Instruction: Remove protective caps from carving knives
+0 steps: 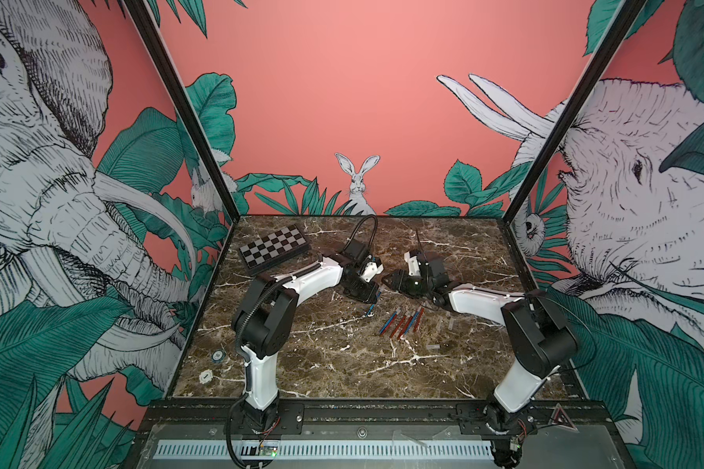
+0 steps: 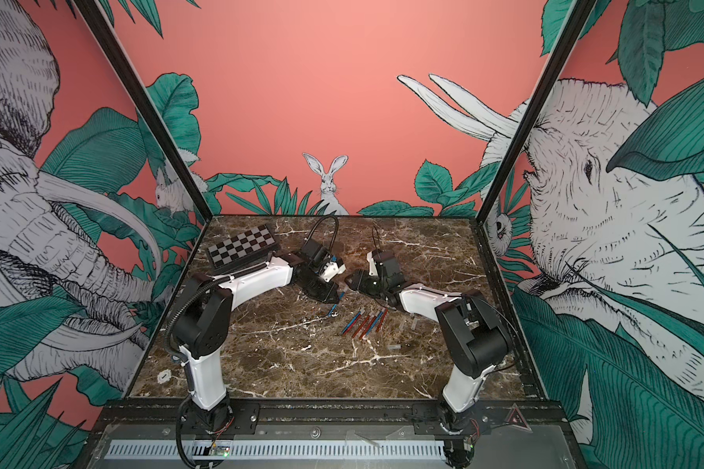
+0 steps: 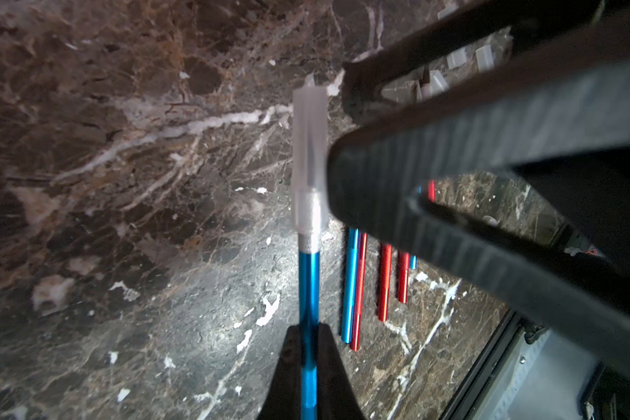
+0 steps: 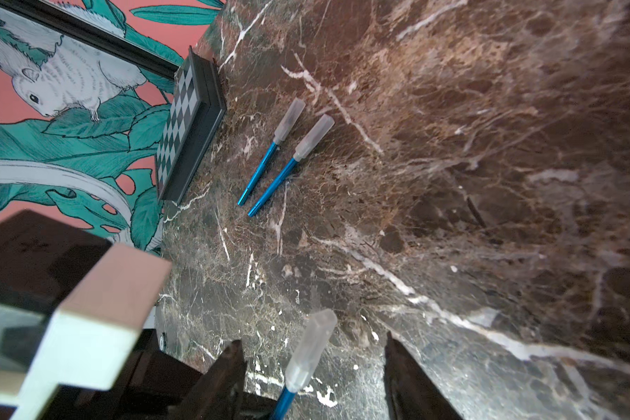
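A blue carving knife (image 3: 308, 280) with a clear cap (image 3: 308, 140) is held upright in view of the left wrist camera, my left gripper (image 1: 374, 295) shut on its handle. In the right wrist view, that knife's cap (image 4: 311, 346) sits between the fingers of my right gripper, which stand open around it, apparently not touching. Two capped blue knives (image 4: 280, 175) lie on the table near the checkered block. A group of red and blue knife handles (image 1: 401, 323) lies front centre, beside several loose clear pieces.
The checkered block (image 1: 272, 248) stands at the back left. Small round items (image 1: 205, 376) lie at the front left. The rest of the marble table (image 1: 461, 367) is mostly clear, apart from scattered clear caps at the right of centre.
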